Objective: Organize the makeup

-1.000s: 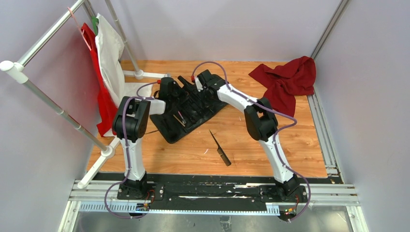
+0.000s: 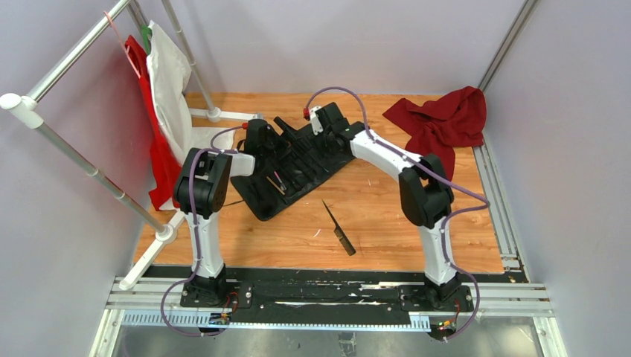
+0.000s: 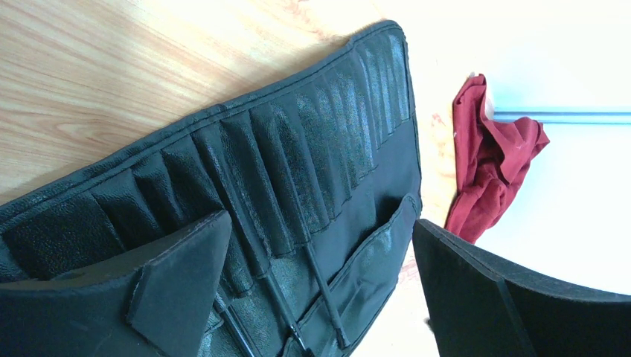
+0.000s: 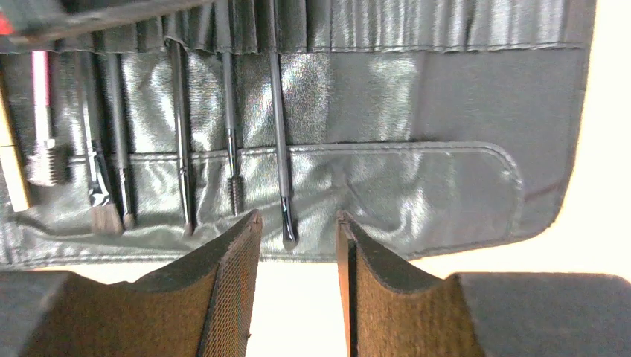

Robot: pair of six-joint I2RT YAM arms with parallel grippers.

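The black brush roll (image 2: 260, 199) lies unrolled and slanted across the table. Several brushes sit in its slots, among them a pink-handled one (image 4: 43, 111), a flat wide one (image 4: 97, 171) and a slim dark one (image 4: 280, 134). My right gripper is part open; the slim brush's tip appears between its fingertips in the right wrist view, not clasped. Over the roll's left part, my left gripper stands wide open, with nothing held between its fingers. Both arms hide much of the roll from above. A black tail comb (image 2: 341, 234) lies on bare wood in front.
Dark red cloth (image 2: 439, 123) is heaped at the back right. A white rack (image 2: 67, 149) with hanging red and white cloths stands on the left. The wood between the comb and the right arm is clear.
My right arm has shifted to the right and its gripper has moved slightly right along the roll. The left arm, roll and comb have stayed in place.
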